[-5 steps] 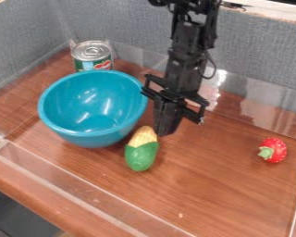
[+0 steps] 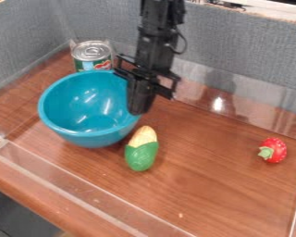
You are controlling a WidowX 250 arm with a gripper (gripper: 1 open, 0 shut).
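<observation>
My black gripper [image 2: 141, 100] hangs at the right rim of a turquoise bowl [image 2: 79, 115], its tip low beside the rim. It looks shut, and I see nothing held in it, though the fingertips are dark and hard to make out. A green and yellow toy corn [image 2: 141, 153] lies on the wooden surface just below the bowl's right side. A red strawberry [image 2: 273, 150] lies at the right. A tin can [image 2: 92, 56] stands behind the bowl.
Grey padded walls [image 2: 237, 57] enclose the back and left. A clear strip runs along the front edge. The wooden floor [image 2: 218, 190] is free at centre right.
My gripper has moved left from right of the bowl to its rim. The bowl, corn, strawberry and can look unmoved.
</observation>
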